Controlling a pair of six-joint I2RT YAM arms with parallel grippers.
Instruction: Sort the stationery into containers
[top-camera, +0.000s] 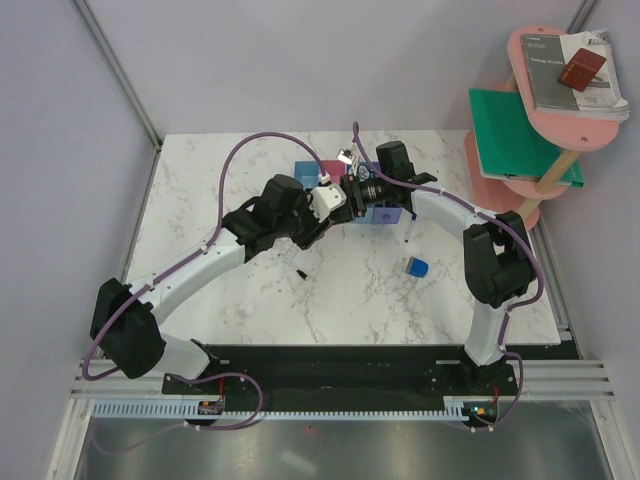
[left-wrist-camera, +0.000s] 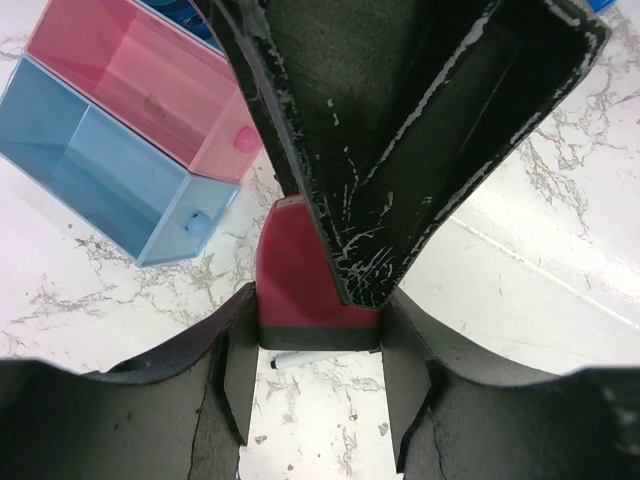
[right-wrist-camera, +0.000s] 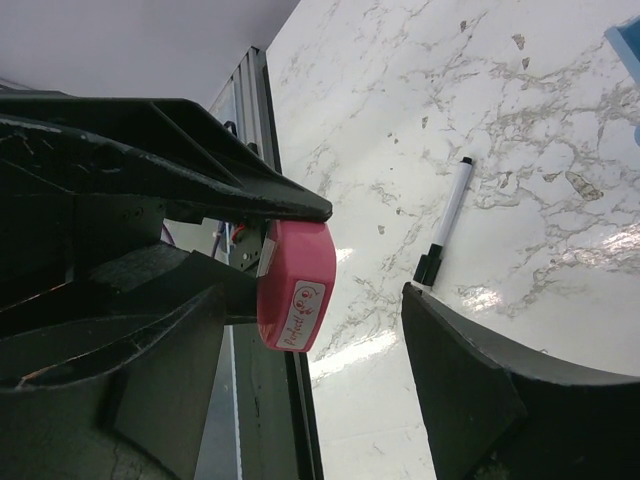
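My two grippers meet above the table's middle, in front of the containers. A pink eraser-like block with a white label sits between the fingers of my left gripper; in the right wrist view the same block (right-wrist-camera: 296, 285) is at that gripper's tips. My right gripper faces it, fingers apart around the block's region; whether they touch it I cannot tell. A marker (right-wrist-camera: 448, 205) lies on the table below. Blue (left-wrist-camera: 110, 170) and pink (left-wrist-camera: 150, 80) containers stand behind.
A blue block (top-camera: 417, 267) and a pen (top-camera: 410, 228) lie on the right of the table. A pink shelf (top-camera: 545, 125) with papers and a green folder stands at the right edge. The left and front table areas are mostly clear.
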